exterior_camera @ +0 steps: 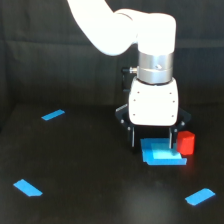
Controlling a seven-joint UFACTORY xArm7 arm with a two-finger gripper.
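My gripper hangs at the right of centre in the camera view, pointing down from a white arm. Its dark fingers stand well apart, and I see nothing held between them. A bright blue patch shows below and between the fingers; whether it is flat or raised is hard to tell. To the right of the gripper a small red block stands close to the right finger and the blue patch's right side. Whether finger and block touch cannot be seen.
Short blue tape strips mark the dark table: one at the back left, one at the front left and one at the front right. The table's left and middle are otherwise clear. Dark cloth hangs behind.
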